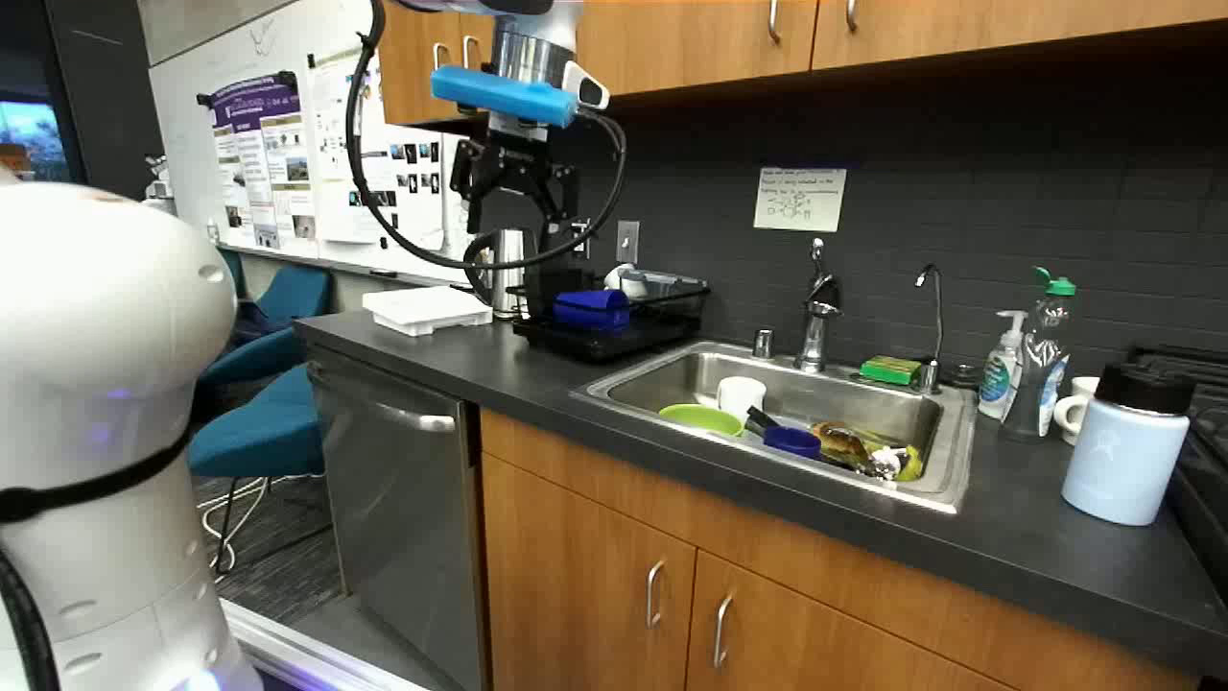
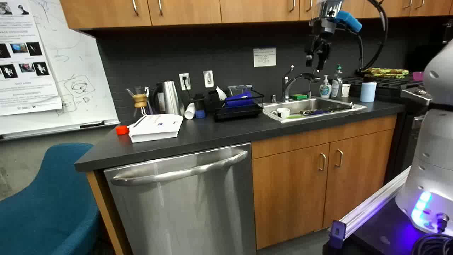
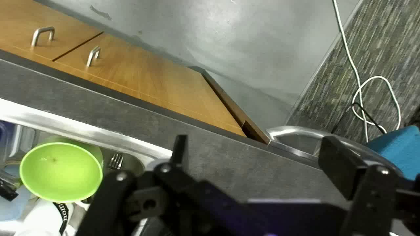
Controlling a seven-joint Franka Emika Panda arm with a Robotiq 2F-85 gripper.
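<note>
High over the dark counter (image 3: 236,169), my gripper stands open, its two black fingers wide apart with nothing held. Exterior view 1 shows the gripper (image 1: 518,225) pointing down, in line with the steel kettle. The second exterior view puts the gripper (image 2: 315,64) in front of the dark wall, above the sink in the picture. Below and to the left in the wrist view lies a lime green bowl (image 3: 61,171) in the sink, with a fork (image 3: 115,160) beside it. A white mug (image 2: 282,112) is also in the sink.
A black dish rack (image 2: 238,111) holding a blue item (image 2: 240,100) stands left of the sink (image 2: 361,107). The kettle (image 2: 171,98) and a white paper-topped stack (image 2: 155,127) are farther left. Bottles (image 1: 1042,363) stand right of the sink. Upper cabinets (image 1: 702,46) overhang the counter.
</note>
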